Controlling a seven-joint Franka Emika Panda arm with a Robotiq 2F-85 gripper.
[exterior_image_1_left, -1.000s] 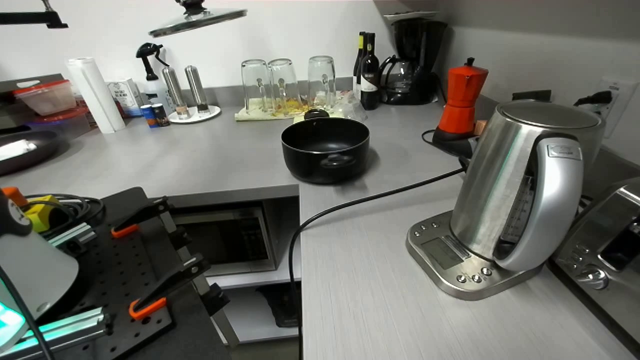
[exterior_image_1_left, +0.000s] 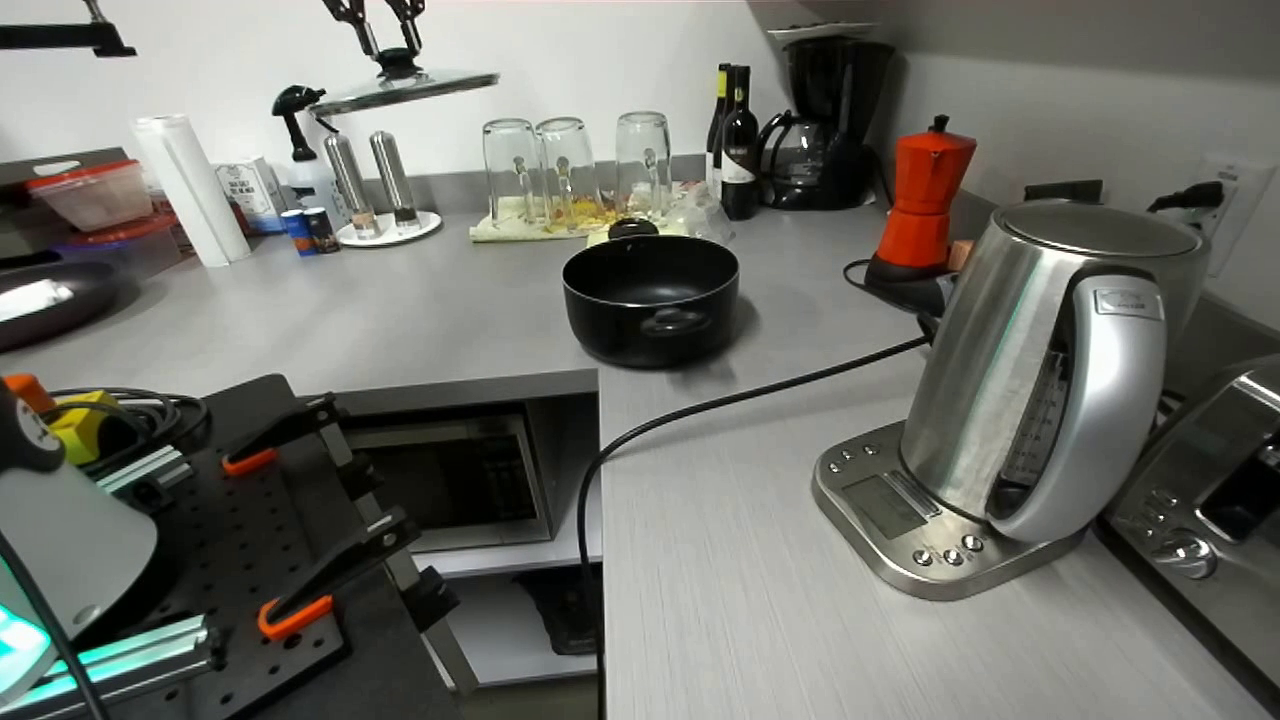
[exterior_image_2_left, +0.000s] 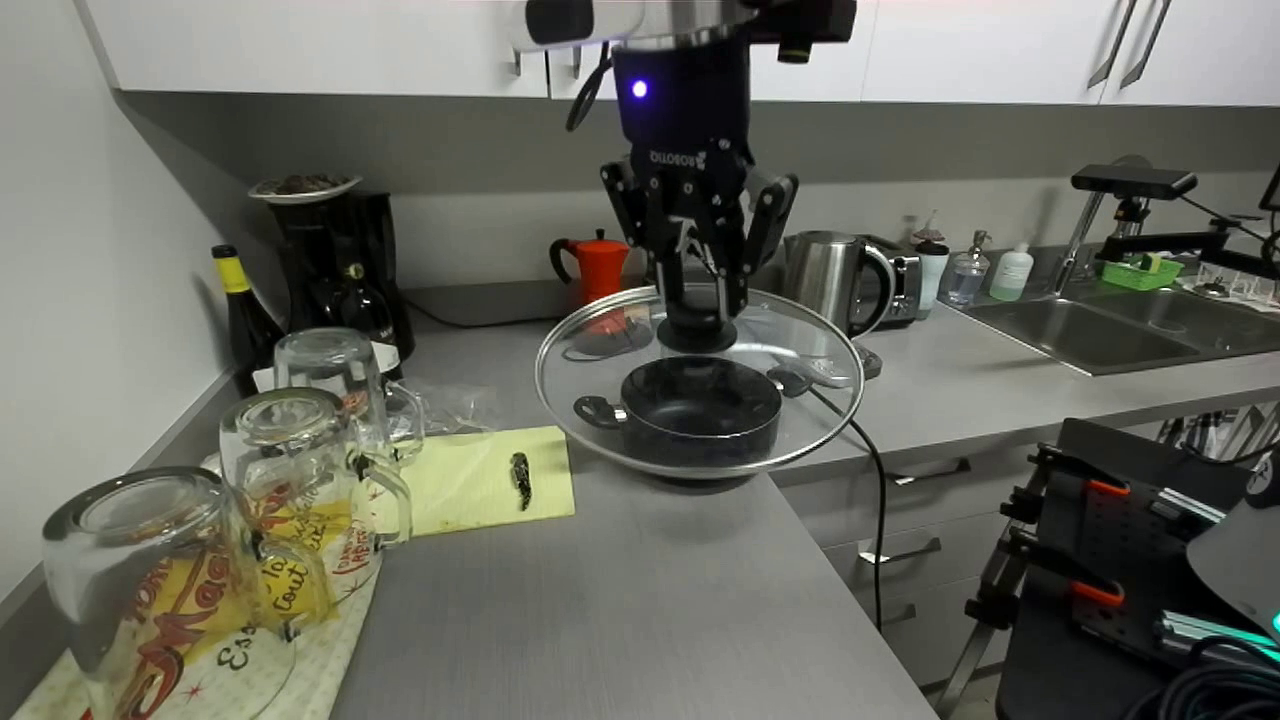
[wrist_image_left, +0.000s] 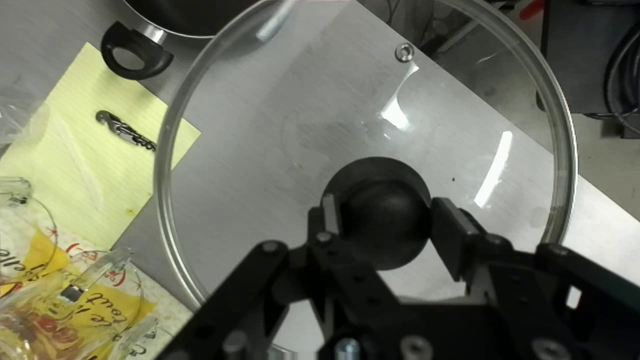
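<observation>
A round glass lid (exterior_image_2_left: 564, 414) with a metal rim hangs in the air, its black knob (exterior_image_2_left: 697, 330) pinched by my gripper (exterior_image_2_left: 699, 300). In the wrist view the gripper is shut on that dark knob (wrist_image_left: 384, 258), with the glass lid (wrist_image_left: 288, 138) spread out beneath. The black pot (exterior_image_1_left: 650, 298) stands uncovered on the counter. Seen from exterior view 1, the lid (exterior_image_1_left: 408, 88) is high and to the left of the pot, slightly tilted. Only part of the pot (wrist_image_left: 192, 15) shows at the top of the wrist view.
Upside-down glass mugs (exterior_image_2_left: 324, 480) stand on a cloth near a yellow towel (exterior_image_2_left: 480, 480) with a corkscrew. Wine bottles (exterior_image_1_left: 738, 144), a red moka pot (exterior_image_1_left: 924, 198) and a steel kettle (exterior_image_1_left: 1044, 360) surround the pot. Counter left of the pot (exterior_image_1_left: 396, 312) is clear only in its near part, with shakers, cans and a paper roll behind.
The lid has come down a little in exterior view 1, and the gripper's fingers now show above its knob. The pot has not moved.
</observation>
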